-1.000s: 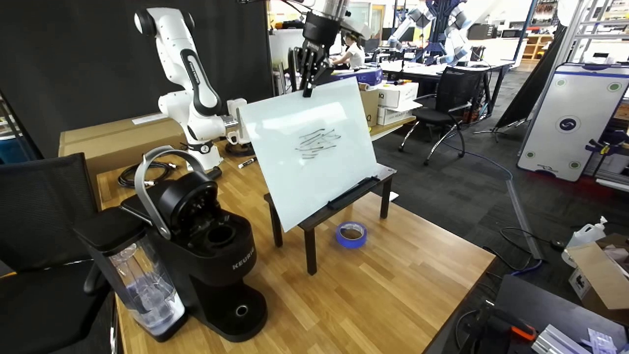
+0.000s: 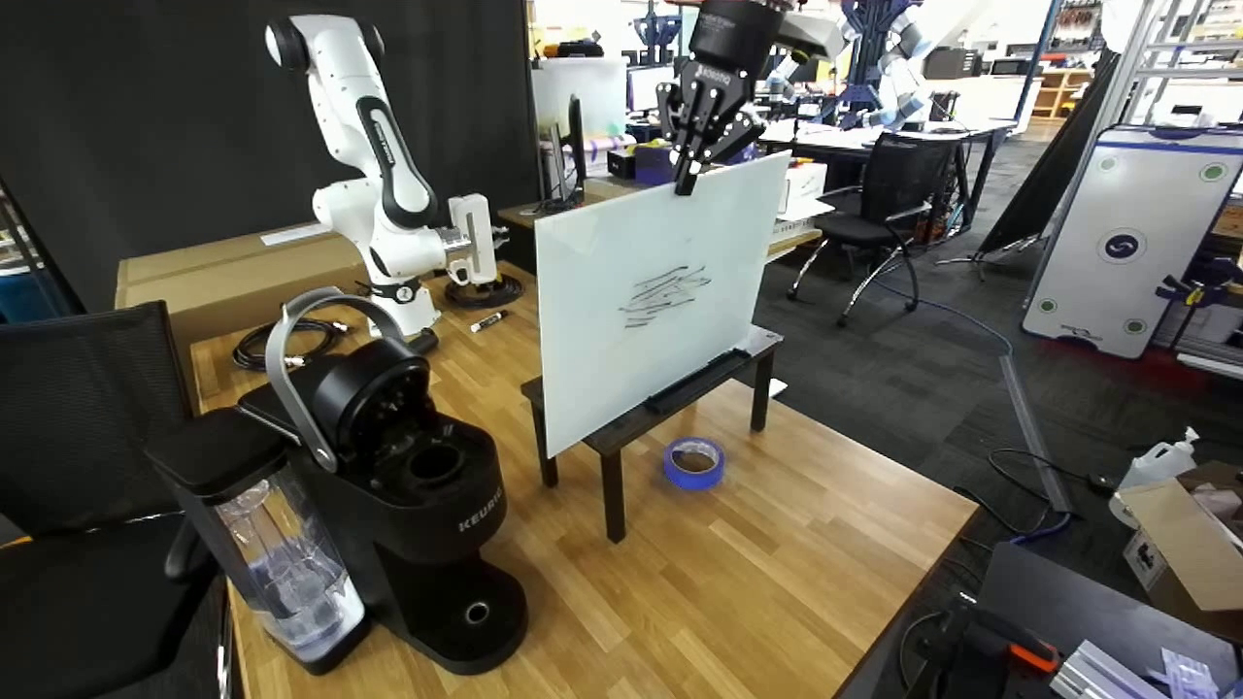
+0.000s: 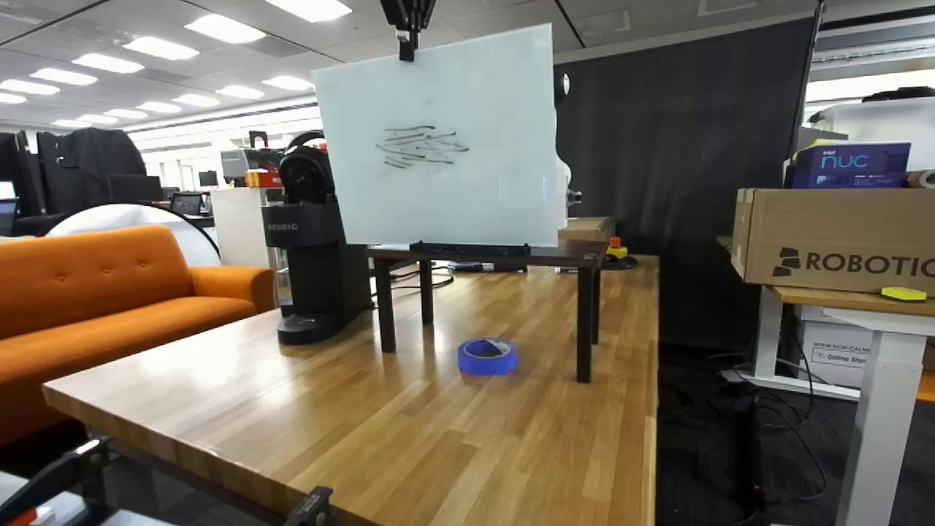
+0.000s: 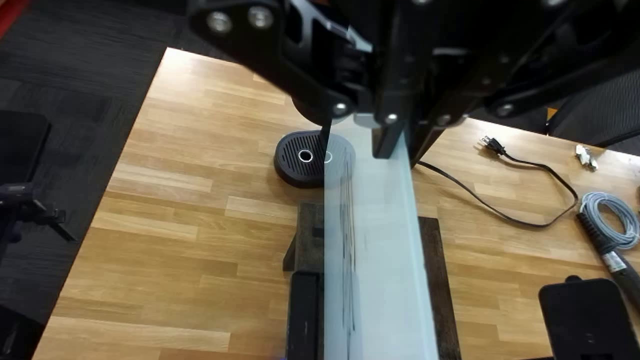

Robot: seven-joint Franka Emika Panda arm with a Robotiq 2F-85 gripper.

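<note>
A white board (image 2: 653,303) with dark scribbles stands nearly upright on a small dark table (image 2: 746,356). My gripper (image 2: 685,175) is shut on the board's top edge, left of the edge's middle as exterior view 2 shows the board (image 3: 447,149). From the wrist view the board (image 4: 384,252) runs away below the fingers, one fingertip (image 4: 387,144) lying over its face. A black eraser-like bar or ledge (image 2: 696,382) lies along the board's foot, on the small table's top.
A black Keurig coffee maker (image 2: 396,489) with raised handle stands beside the small table. Blue tape (image 2: 694,462) lies on the wooden desk in front. Behind are a marker (image 2: 489,320) and a white robot arm (image 2: 379,163). The desk's front right is clear.
My gripper has moved right in exterior view 1, carrying the board's top edge with it. The board was leaning back and is now closer to upright.
</note>
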